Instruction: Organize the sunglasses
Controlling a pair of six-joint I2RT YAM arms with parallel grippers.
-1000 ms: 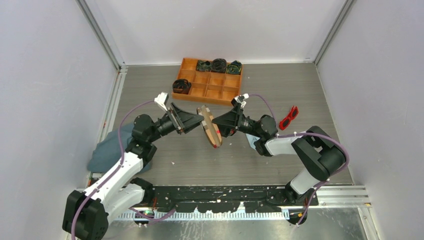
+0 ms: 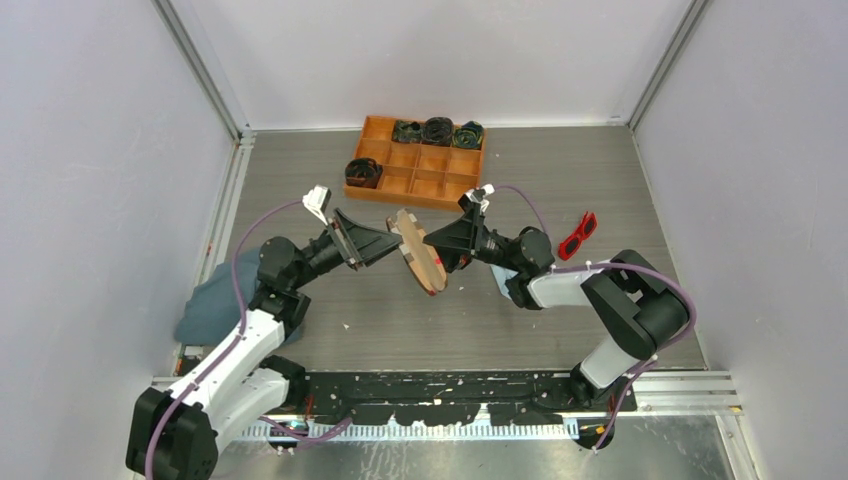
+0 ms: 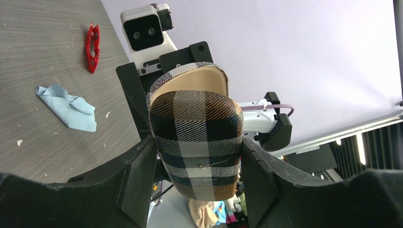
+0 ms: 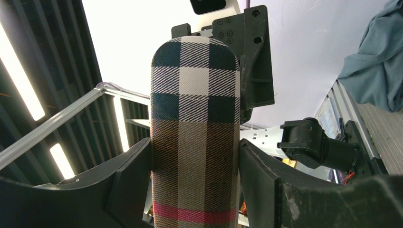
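Note:
Between my two grippers, above the table, hangs a plaid glasses case [image 3: 196, 142]. It is parted, with a beige inside showing past its near half in the left wrist view. My left gripper [image 2: 397, 240] is shut on one half, a finger against each side. From the other side, my right gripper [image 2: 430, 243] is shut on the opposite half, whose plaid back [image 4: 194, 118] fills the space between its fingers. Red sunglasses [image 2: 577, 236] lie on the table at the right, apart from both arms. Whether anything lies inside the case is hidden.
An orange divided tray [image 2: 398, 184] stands at the back, with dark coiled items [image 2: 437, 131] in several compartments and others empty. A light blue cloth [image 3: 70, 108] lies under the right arm. Grey-blue fabric [image 2: 215, 308] is heaped at the left. The front middle of the table is clear.
My left gripper has shifted slightly left, and the case's halves look a little farther apart. The right arm, tray and sunglasses look almost unchanged.

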